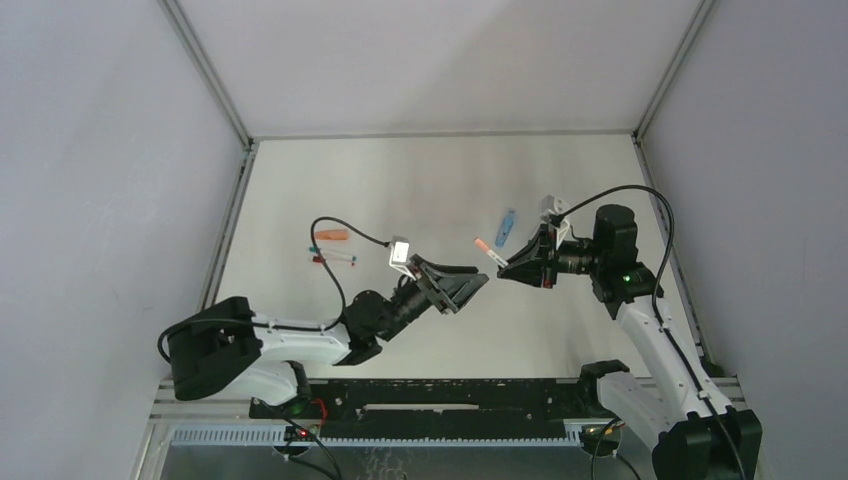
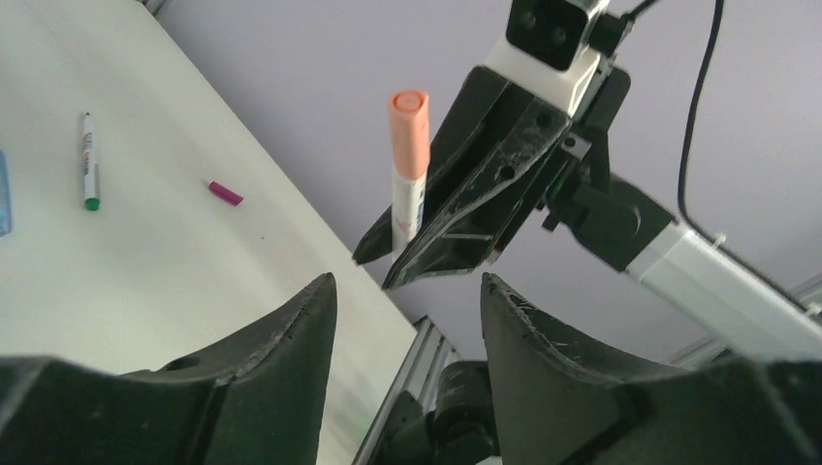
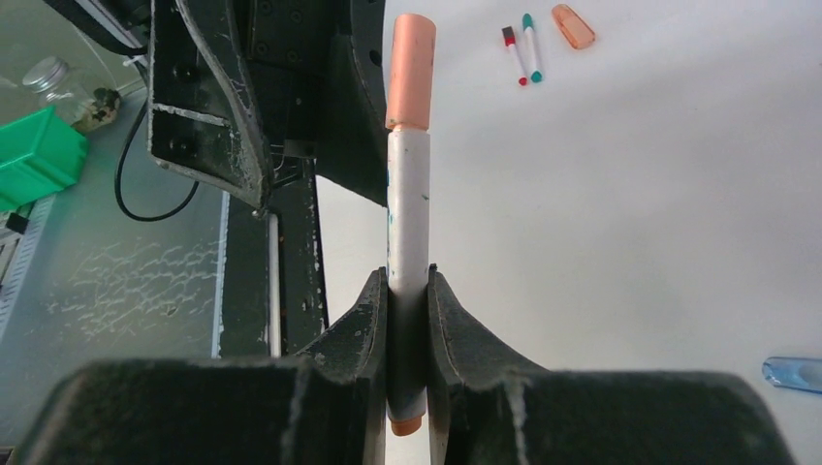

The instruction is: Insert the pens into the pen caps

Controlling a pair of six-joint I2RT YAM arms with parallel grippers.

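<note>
An orange-capped white pen (image 3: 408,194) stands between the fingers of my right gripper, which is shut around its lower body. In the left wrist view the orange cap (image 2: 410,131) sits at the pen's end, lined up with the white body. My left gripper (image 1: 470,288) is open, apart from the cap, at the left of it in the top view. Nothing shows between its spread fingers.
A red-tipped pen (image 3: 515,55), a green-tipped pen (image 3: 532,46) and an orange object (image 3: 573,26) lie on the table's left side. A blue object (image 1: 505,228) lies behind the held pen. Another green-tipped pen (image 2: 89,160) and a purple cap (image 2: 225,193) lie farther right.
</note>
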